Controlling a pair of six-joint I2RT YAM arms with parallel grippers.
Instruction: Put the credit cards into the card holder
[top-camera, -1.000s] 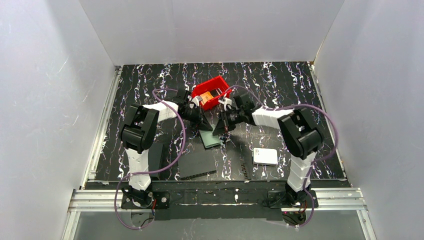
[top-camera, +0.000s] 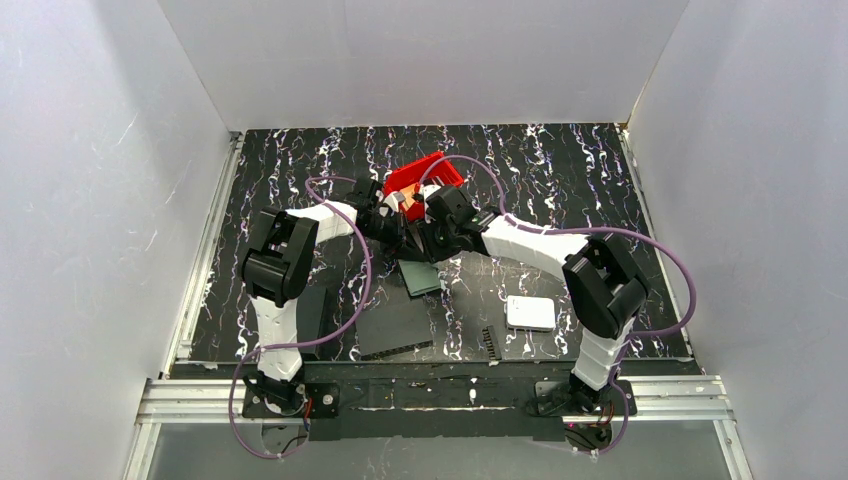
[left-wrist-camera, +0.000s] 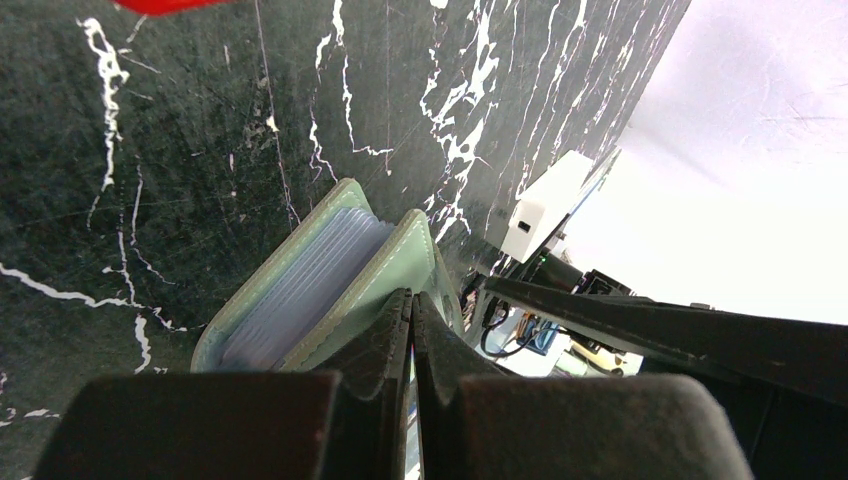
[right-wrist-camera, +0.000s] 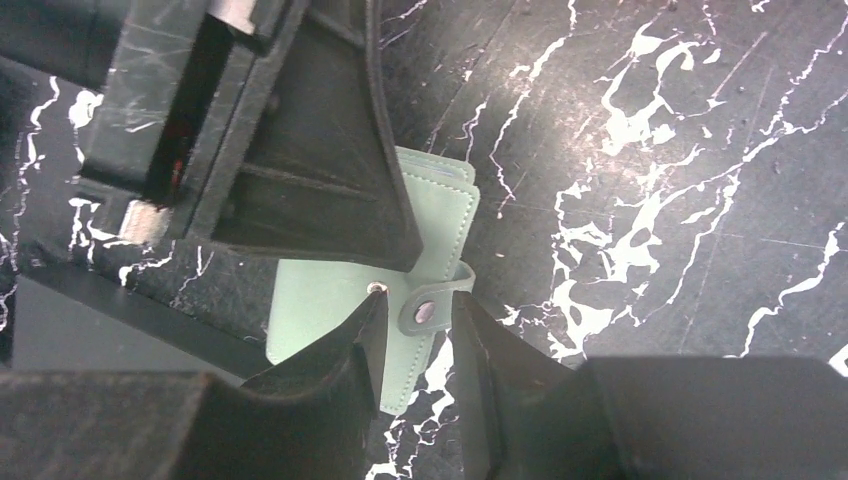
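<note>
The pale green card holder (top-camera: 421, 279) lies on the table below both grippers. Seen in the left wrist view, the holder (left-wrist-camera: 345, 285) has clear sleeves (left-wrist-camera: 310, 280) between its covers. My left gripper is shut against the holder's near cover, and nothing shows between its fingertips. In the right wrist view a strap with a snap (right-wrist-camera: 425, 312) shows on the holder's side. My right gripper stands part open above it, one finger to each side of the strap; whether they touch it I cannot tell. An orange card (top-camera: 409, 193) is inside the red basket.
Behind the grippers stands the red basket (top-camera: 450, 172), partly covered by the right arm. A dark flat panel (top-camera: 393, 326) is in front of the holder, with a black box (top-camera: 312, 318) to its left. A white case (top-camera: 530, 313) lies front right, near a small dark strip (top-camera: 491, 342).
My right gripper has come in to the left, close beside the left one over the holder, and now covers part of the basket. The left arm and the holder have stayed put.
</note>
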